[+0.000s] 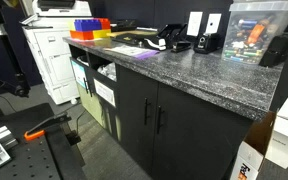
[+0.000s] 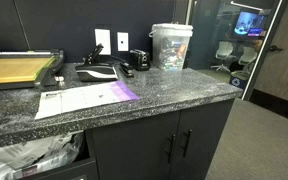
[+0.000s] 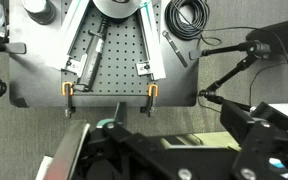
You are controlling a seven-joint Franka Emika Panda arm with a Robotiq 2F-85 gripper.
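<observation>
In the wrist view my gripper spans the bottom of the picture. Its dark fingers (image 3: 76, 150) stand wide apart, with nothing visible between them. Below the camera lies a dark mounting table (image 3: 39, 88) with a perforated plate, well away from the counter's things. Neither exterior view shows the gripper clearly. A speckled dark counter (image 2: 194, 98) carries a paper trimmer (image 2: 22, 68), a sheet of paper (image 2: 84, 97) with a purple edge, a black hole punch (image 2: 96, 72) and a clear tub (image 2: 170, 47) of wrapped items.
Colourful blocks (image 1: 88, 28) sit at the counter's far end. Black cabinet doors (image 1: 179, 130) close off its front. A coiled cable (image 3: 186, 17), orange clamps (image 3: 151, 98) and camera arms (image 3: 249, 47) surround the mounting table. The counter's front right stretch is bare.
</observation>
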